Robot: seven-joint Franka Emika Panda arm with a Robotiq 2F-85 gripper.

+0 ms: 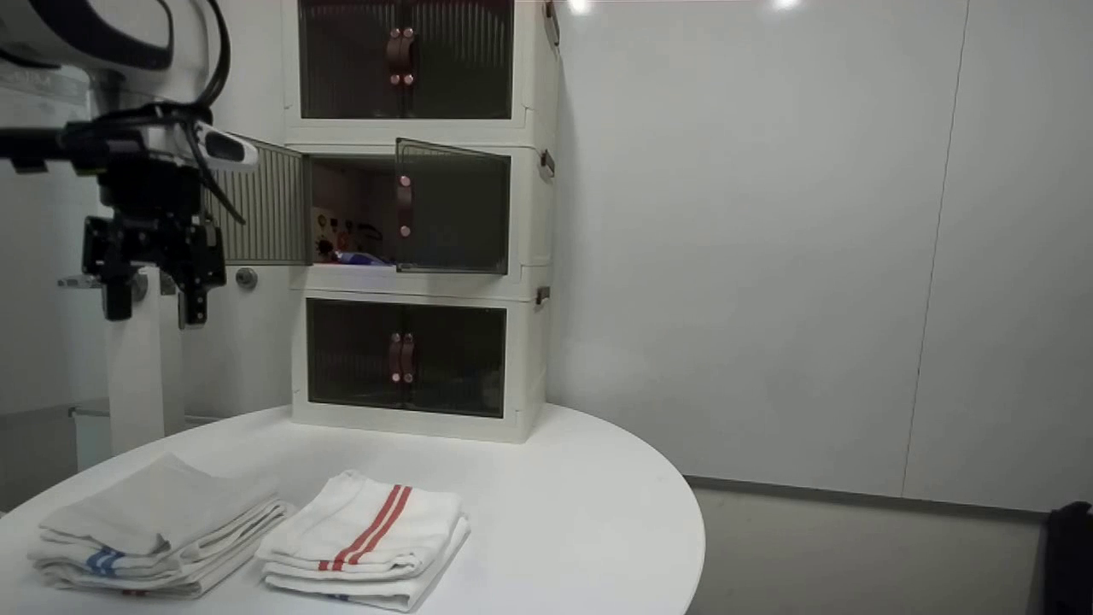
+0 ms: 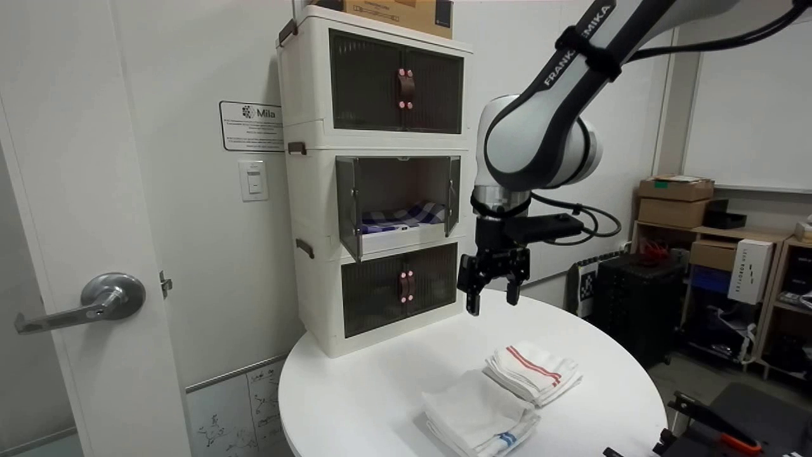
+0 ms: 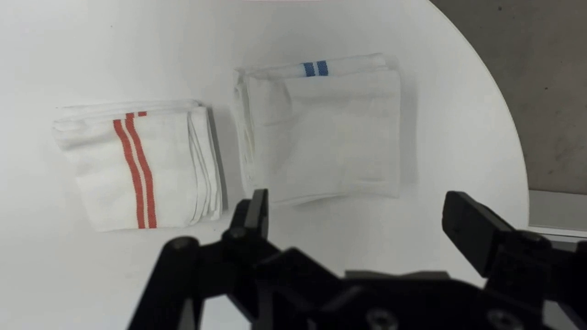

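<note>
Two folded stacks of white cloth lie side by side on the round white table. One is the red-striped stack; the other, a plainer blue-striped stack, shows its blue marks along one edge. High above the table hangs my gripper, fingers pointing down, open and empty. In the wrist view its fingers stand wide apart, with the blue-striped stack ahead of the gap and the red-striped one off to the left. Nothing touches the fingers.
A three-tier cabinet stands at the table's back. Its middle doors hang open, the left door swung outward behind my gripper; a blue-patterned cloth lies inside. Bare table surrounds the stacks.
</note>
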